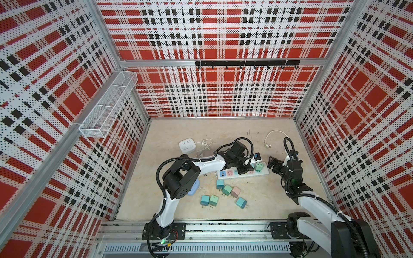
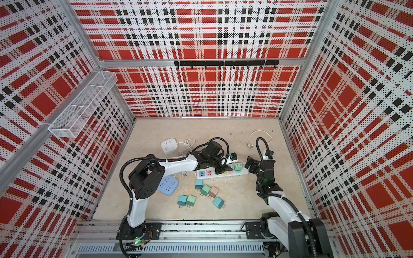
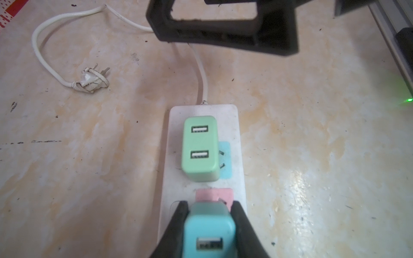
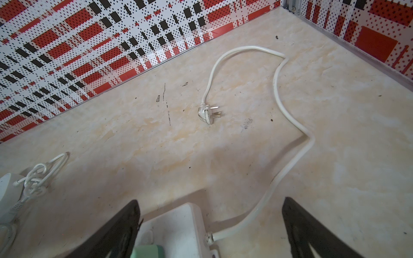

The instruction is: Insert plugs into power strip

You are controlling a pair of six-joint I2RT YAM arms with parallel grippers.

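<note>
A white power strip (image 3: 176, 146) with coloured sockets lies at the table's centre, a green USB plug (image 3: 200, 142) seated near its cord end. My left gripper is shut on a cyan plug (image 3: 209, 225), held over the strip just past a pink socket. My right gripper stands open at the strip's right end, nothing visible between its fingers. Several cyan, green and pink plugs (image 1: 241, 202) lie on the table in front of the strip.
A white square power strip (image 1: 187, 145) with a coiled cable sits at the back left; a blue one (image 2: 168, 185) lies front left, partly under the left arm. A white cord with plug (image 4: 206, 114) lies at back right. The table's back middle is mostly clear.
</note>
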